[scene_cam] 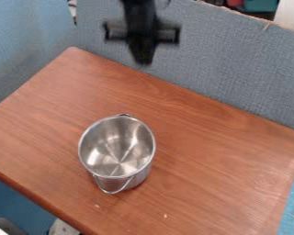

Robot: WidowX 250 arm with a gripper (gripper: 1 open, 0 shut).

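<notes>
A silver metal pot (117,151) with a wire handle stands upright on the wooden table (211,165), left of the middle, with nothing visible inside it. My dark gripper (142,50) is high at the top of the view, above and beyond the pot, blurred; whether its fingers are open or shut does not show.
Grey padded walls (223,64) border the table at the back and left. A blue tape strip (290,207) lies at the right edge. The table around the pot is clear.
</notes>
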